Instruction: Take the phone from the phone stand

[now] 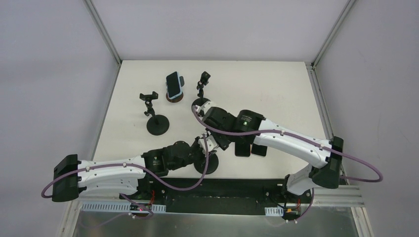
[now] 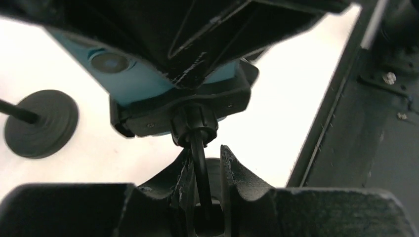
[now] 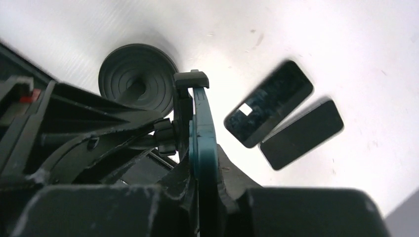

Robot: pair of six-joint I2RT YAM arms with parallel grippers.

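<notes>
The phone in a blue case (image 2: 133,81) sits in the black clamp (image 2: 158,117) of a phone stand. My left gripper is shut on the stem of that stand, just below the clamp. In the right wrist view the phone (image 3: 204,118) appears edge-on, the clamp still against its left side. My right gripper has one finger on each side of the phone; whether both press on it is hard to tell. From above, the arms hide the phone, while the stand's round base (image 1: 212,165) shows below the grippers.
Two dark phones (image 3: 269,103) lie flat on the table beside the stand. An empty stand (image 1: 157,124) is at the left, another (image 1: 201,101) behind the grippers, and a stand holding a phone (image 1: 173,85) at the back. The table's right side is clear.
</notes>
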